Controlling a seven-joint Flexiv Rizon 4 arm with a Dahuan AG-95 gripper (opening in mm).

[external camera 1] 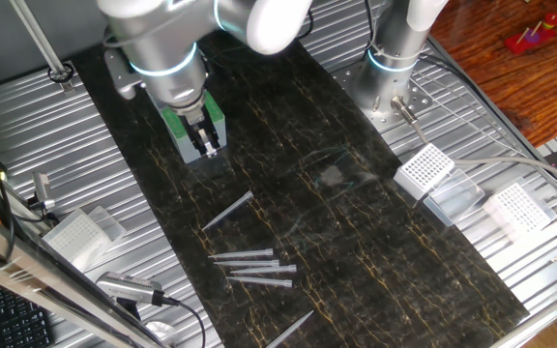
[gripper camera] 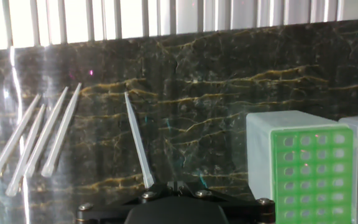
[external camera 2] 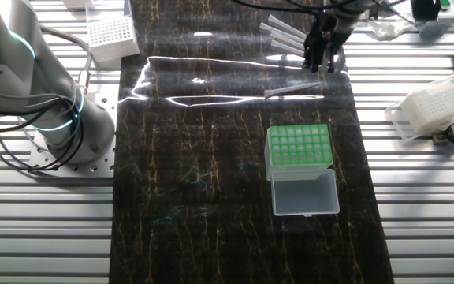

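My gripper (external camera 1: 206,149) hangs near the end of the green-topped tip rack (external camera 2: 299,144), pointing down. In the wrist view its black fingertips meet at the bottom centre, and nothing shows between them. Just beyond the gripper there, a lone clear pipette tip (gripper camera: 139,140) lies on the dark mat, its wide end close to the fingers in the picture. Several more tips (gripper camera: 58,134) lie in a loose group to the left. The rack's green grid (gripper camera: 312,174) has rows of holes and stands at the right of the wrist view.
An open clear lid (external camera 2: 306,193) adjoins the rack. Another tip (external camera 1: 290,329) lies near the mat's front edge. White racks (external camera 1: 424,169) stand beside the mat, and my own arm's base (external camera 1: 395,58) rises at the back right. Mid-mat is mostly clear, apart from faint clear film.
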